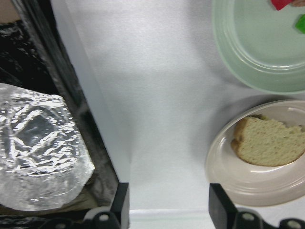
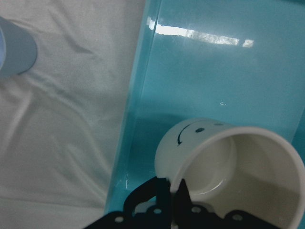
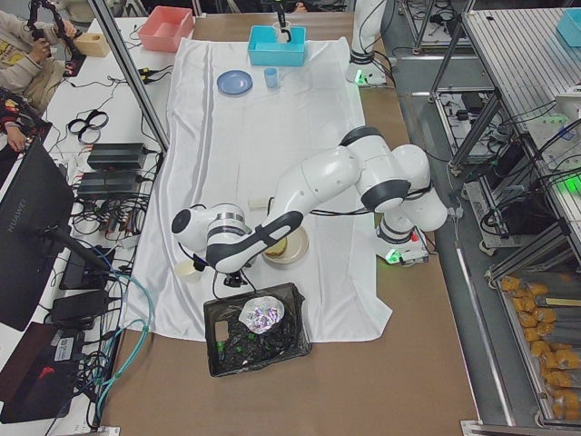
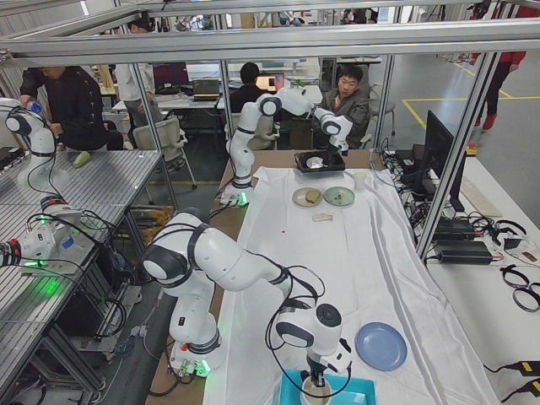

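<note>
My left gripper hangs open with nothing between its fingers, above the cloth between a black lined bin (image 3: 227,354) and two plates: a beige one (image 1: 224,176) with a bread slice (image 1: 267,143), and a green one (image 1: 233,47) with small red and green pieces. A crumpled foil item (image 1: 38,143) lies in the bin. My right gripper is shut on the rim of a white smiley mug (image 2: 167,150), tilted inside the blue tray (image 2: 214,71).
A light blue cup (image 2: 16,47) stands beside the tray, near a blue plate (image 3: 234,82). A pale strip (image 4: 323,218) lies by the plates. The cloth's middle is largely clear.
</note>
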